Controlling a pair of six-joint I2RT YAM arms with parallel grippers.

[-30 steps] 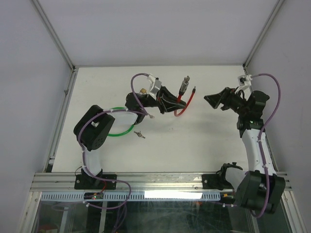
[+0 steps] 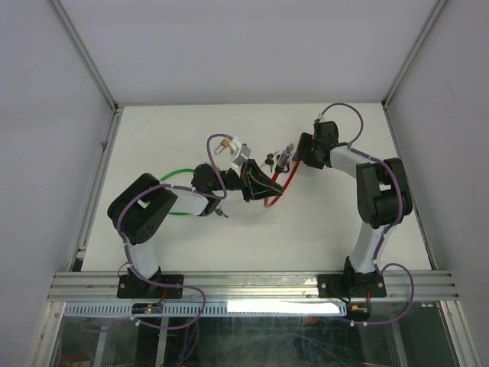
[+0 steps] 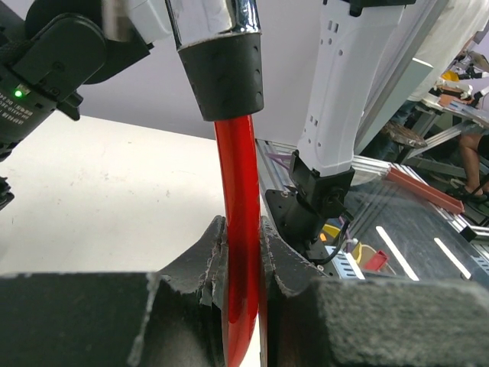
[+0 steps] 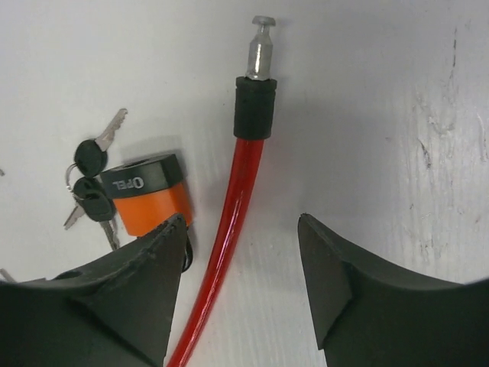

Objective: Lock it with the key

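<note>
A red cable lock is bent in a U. In the left wrist view its red cable (image 3: 240, 176) runs between the fingers of my left gripper, shut on it, below a black collar (image 3: 225, 73) with a silver end. My right gripper is open in the right wrist view. Between its fingers runs the free red length (image 4: 233, 206), nearer the left finger; its black collar and silver pin (image 4: 260, 57) point away. Left of it are black-headed keys (image 4: 93, 157) and an orange-and-black block (image 4: 149, 195); whether this is the lock body I cannot tell.
A green cable (image 2: 176, 173) lies partly under the left arm. A small silver piece (image 2: 220, 212) rests near the left gripper, and a yellowish padlock-like object (image 2: 223, 145) lies above it. The table's front middle (image 2: 267, 245) is clear.
My right gripper came in from the right to the cable's free end. My left gripper, holding the cable, shifted a little left and toward the front.
</note>
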